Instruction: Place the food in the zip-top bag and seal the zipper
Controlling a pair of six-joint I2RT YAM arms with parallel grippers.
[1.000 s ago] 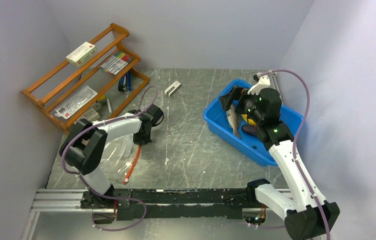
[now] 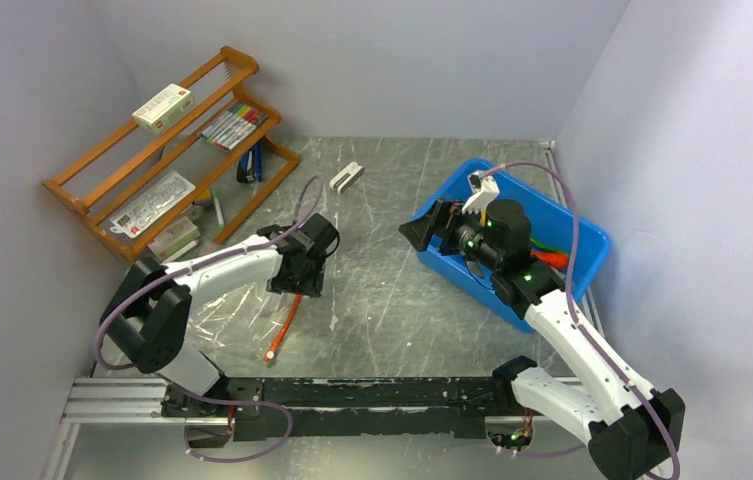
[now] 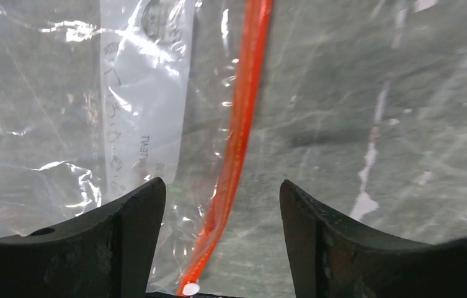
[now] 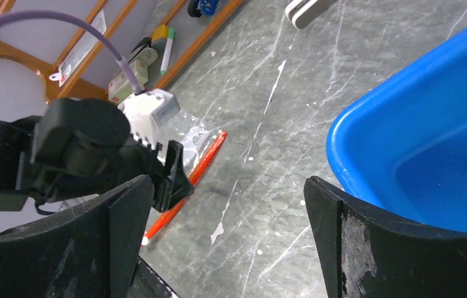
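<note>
The clear bag [image 3: 44, 124] lies flat on the left of the table, its red zipper strip [image 3: 237, 136] along its right side. My left gripper stands open over that strip, fingers either side of it. My right gripper is open at the left edge of the blue bin [image 2: 452, 270], above it in the top view, with nothing between its fingers. Red and green food items [image 2: 550, 258] show in the bin, partly hidden by the right arm.
A wooden rack [image 2: 252, 70] with boxes and markers stands at the back left. A small white object [image 2: 346, 177] lies at the back middle. The table's centre is clear.
The right gripper has moved leftward and toward the front, over the bin's left edge. The left arm has shifted, and the red strip lies slightly right of where it was a second ago.
</note>
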